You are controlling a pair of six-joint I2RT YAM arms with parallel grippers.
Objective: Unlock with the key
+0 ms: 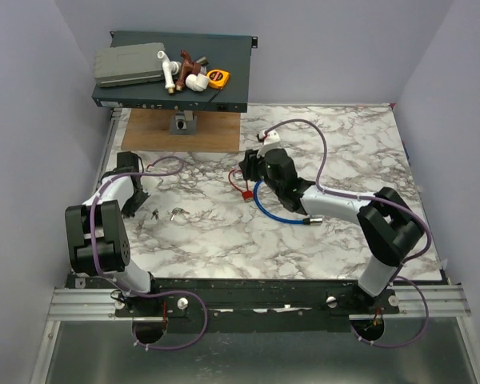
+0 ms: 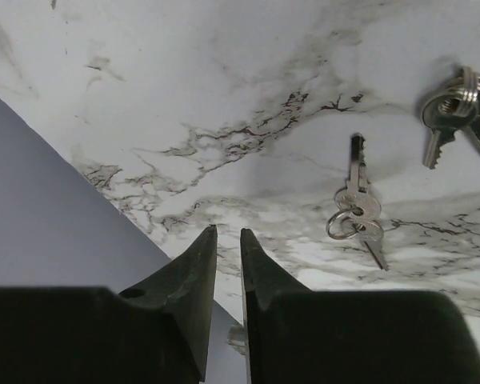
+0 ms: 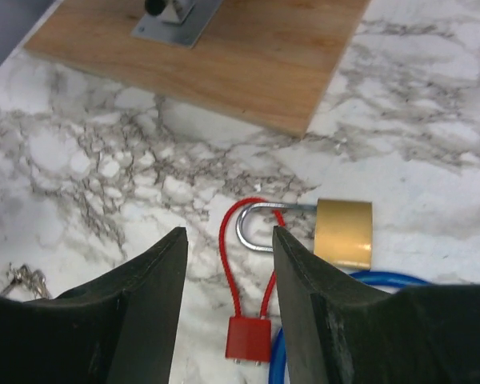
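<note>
My left gripper is shut low at the table's left side; whether anything is between its fingers cannot be told. In the left wrist view, two keys on a ring (image 2: pixel 360 204) and a key bunch (image 2: pixel 456 112) lie on the marble. My right gripper is part open, raised over a brass padlock (image 3: pixel 342 232) with a long shackle, a red cable lock (image 3: pixel 248 338) and a blue cable lock (image 1: pixel 284 220).
A wooden board (image 1: pixel 144 132) with a metal mount lies at the back left, under a dark shelf (image 1: pixel 232 52) holding a case and several objects. The right and front marble is mostly clear.
</note>
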